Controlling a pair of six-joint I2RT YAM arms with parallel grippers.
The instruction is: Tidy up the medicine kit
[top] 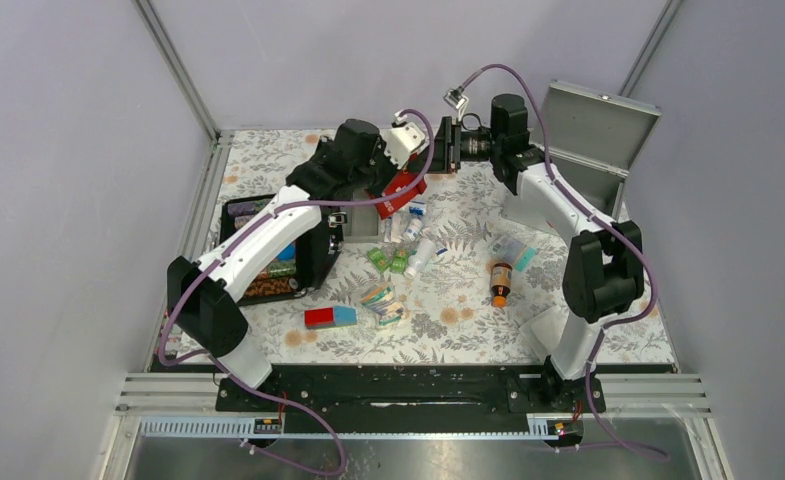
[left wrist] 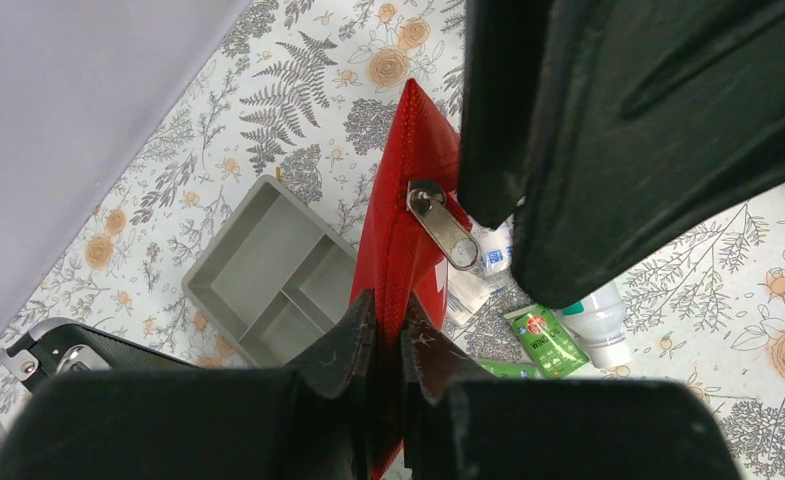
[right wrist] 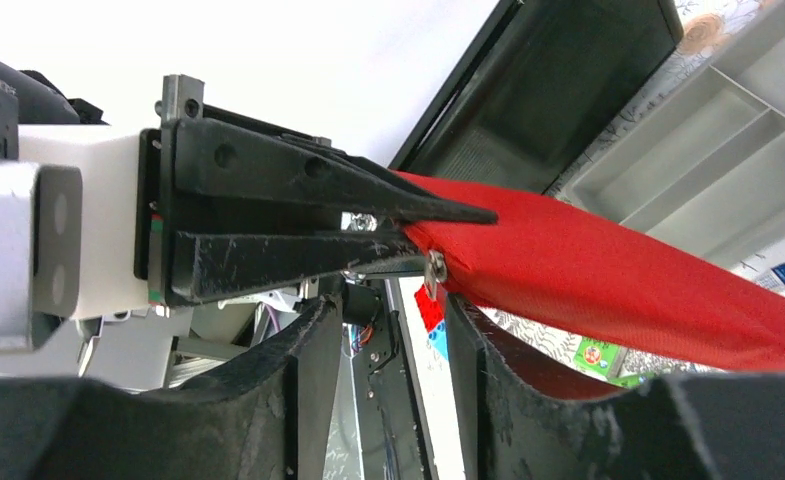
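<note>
A red fabric pouch [top: 401,195] hangs above the table, and my left gripper is shut on its edge. A metal zipper pull [left wrist: 445,228] dangles from the pouch's seam. My right gripper is part open close beside it; in the right wrist view the zipper pull [right wrist: 435,270] shows near its right fingertip, not visibly gripped. The left gripper's black fingers [right wrist: 338,190] come in from the left there and pinch the pouch. Large dark right gripper fingers [left wrist: 608,180] fill the upper right of the left wrist view. The pouch's contents are hidden.
Below lie a grey divided tray [left wrist: 268,270], green packets [top: 399,262], a white bottle [top: 420,258], a brown bottle [top: 501,280] and a red-blue box [top: 330,317]. A black case [top: 258,298] stands left, an open silver case [top: 600,130] back right. The two grippers are very close together.
</note>
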